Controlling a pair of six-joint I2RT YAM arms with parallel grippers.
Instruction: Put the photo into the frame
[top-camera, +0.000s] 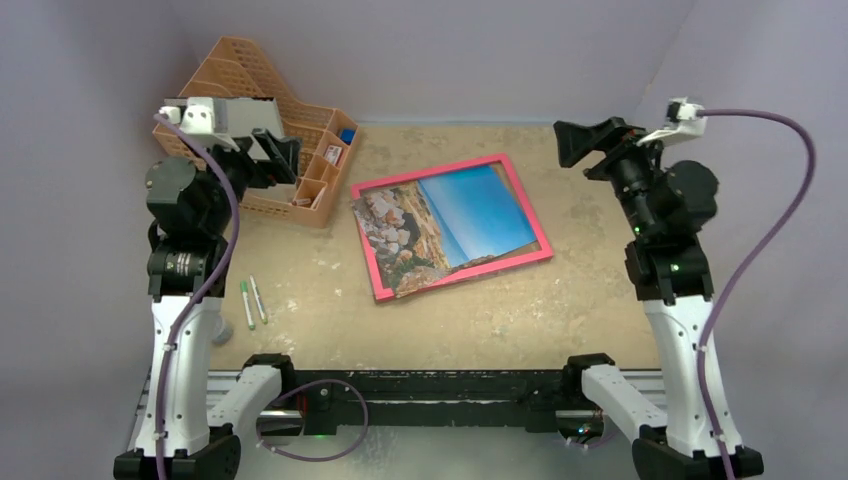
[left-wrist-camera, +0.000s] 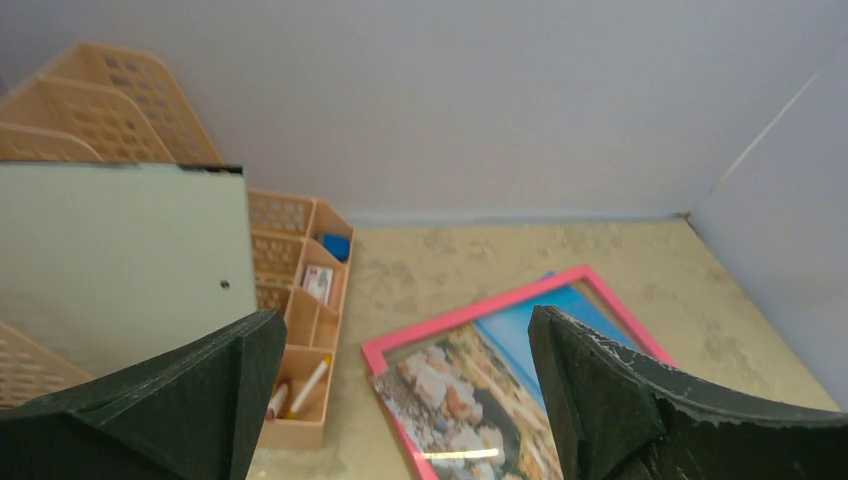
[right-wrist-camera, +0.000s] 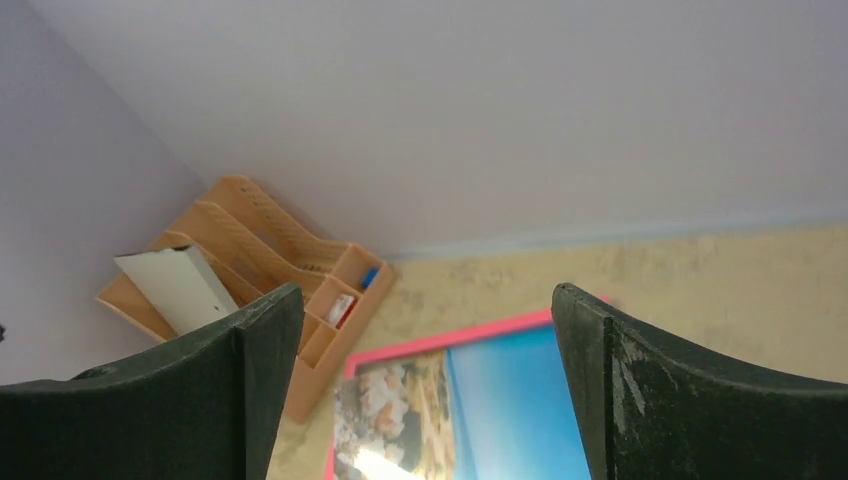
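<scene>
A pink frame (top-camera: 530, 210) lies tilted at the middle of the table. Over it lies a photo of rocks (top-camera: 395, 230), slightly askew at the frame's lower left, beside a blue sky picture (top-camera: 475, 210); whether these are one sheet or separate is unclear. My left gripper (top-camera: 279, 150) hangs open and empty above the organizer's right part, left of the frame. My right gripper (top-camera: 575, 155) hangs open and empty to the upper right of the frame. Both wrist views show the frame and pictures below, between or beyond the fingers.
A tan compartment organizer (top-camera: 318, 200) with a white panel (left-wrist-camera: 130, 260) and small items fills the back left. Two markers (top-camera: 258, 300) lie at the front left. The table (top-camera: 460, 330) is bare in front of the frame and to its right. Walls border the back and sides.
</scene>
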